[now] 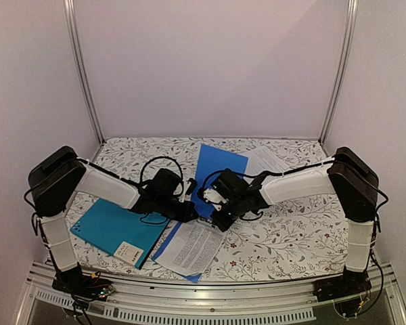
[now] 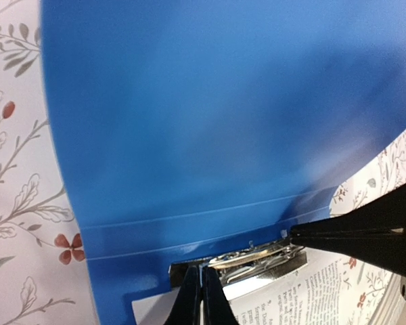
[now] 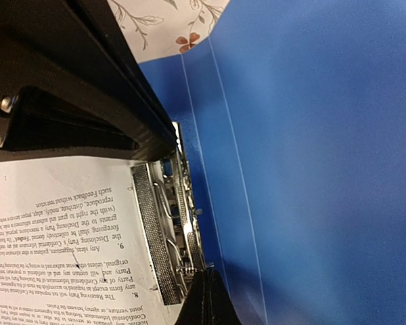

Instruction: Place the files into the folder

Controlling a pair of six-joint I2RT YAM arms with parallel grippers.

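A blue folder (image 1: 220, 162) lies open at the centre, with a printed sheet (image 1: 189, 250) on its near part. Its metal clip (image 3: 159, 223) crosses the folder at the sheet's top edge. My left gripper is shut at the left end of the clip. My right gripper is shut on or against the clip's other end, where the left wrist view shows its black finger tip. I cannot tell whether either holds part of the clip.
A teal binder (image 1: 115, 223) lies at the front left. More printed paper (image 1: 267, 159) is at the back right, beside the folder. The patterned table is clear at the front right.
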